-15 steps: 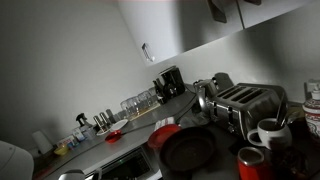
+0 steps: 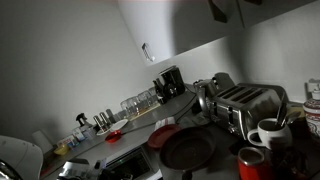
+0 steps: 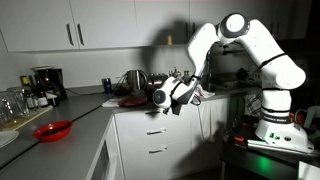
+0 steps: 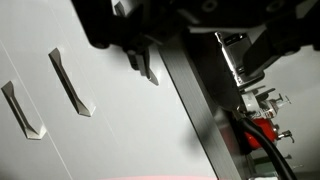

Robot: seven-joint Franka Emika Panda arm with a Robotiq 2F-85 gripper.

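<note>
In the wrist view my gripper is open, its dark fingers spread at the top of the picture with nothing visibly between them. Below and left of them are pale drawer fronts (image 4: 115, 125) with dark bar handles (image 4: 70, 82). Exterior view 2 puts my gripper (image 3: 165, 103) low against the white drawers (image 3: 135, 140), near the counter edge. A drawer handle (image 3: 157, 131) shows beneath it. Whether a finger touches a handle is too small to tell. At the bottom left of exterior view 1, only part of the arm (image 2: 80, 170) appears.
The counter above holds a dark pan (image 2: 187, 149), a toaster (image 2: 245, 106), a white mug (image 2: 271, 133) and a red canister (image 2: 252, 162). A red bowl (image 3: 52, 130) stands on the left counter. Open floor lies before the drawers.
In exterior view 1 the arm at the lower left has come further into view, up and across the picture. The things on the counter have stayed put.
</note>
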